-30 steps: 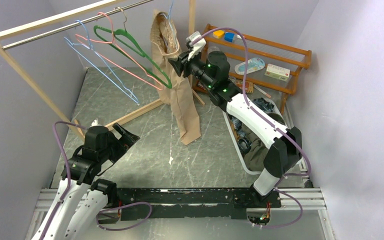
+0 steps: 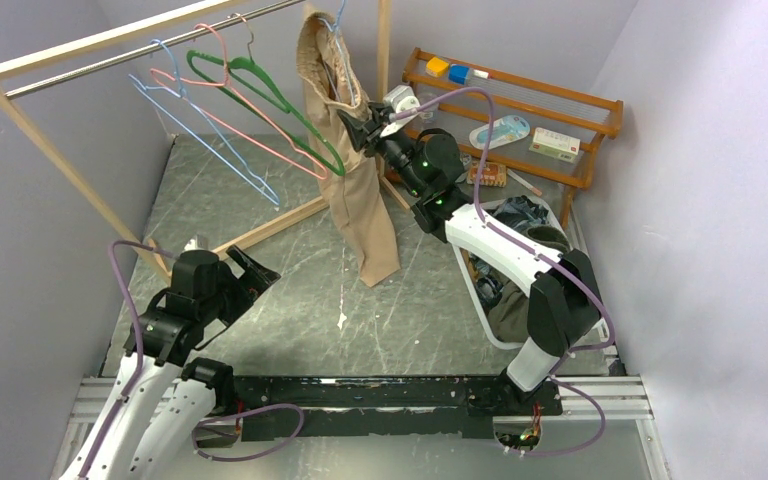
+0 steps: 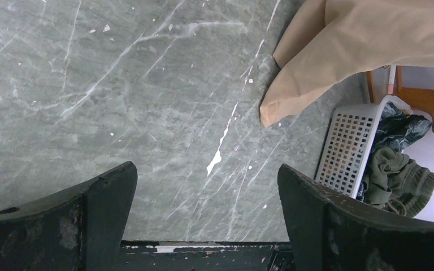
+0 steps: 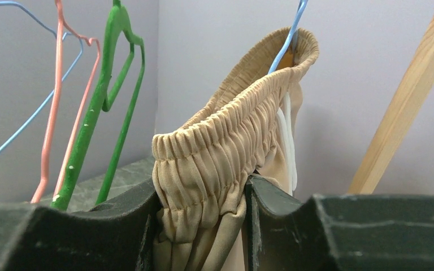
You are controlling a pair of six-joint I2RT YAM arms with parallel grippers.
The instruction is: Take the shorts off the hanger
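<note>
Beige shorts (image 2: 362,200) hang from the rail by a light blue hanger (image 2: 340,48), seen in the top view. In the right wrist view, this blue hanger (image 4: 288,42) dips into the gathered elastic waistband (image 4: 220,124). My right gripper is shut on the near end of that waistband, fabric bunched between its fingers. The leg end of the shorts (image 3: 339,53) shows at upper right in the left wrist view. My left gripper stands open over bare floor, well to the left of the shorts and holding nothing.
Green (image 2: 270,88), pink (image 2: 260,120) and blue hangers (image 2: 205,120) hang empty left of the shorts. A wooden rack (image 2: 600,140) stands at back right, a basket of clothes (image 2: 472,285) in front of it. The middle floor is clear.
The right gripper has shifted slightly at the waistband, and the shorts sway a little with their blue hanger. My left arm looks unmoved.
</note>
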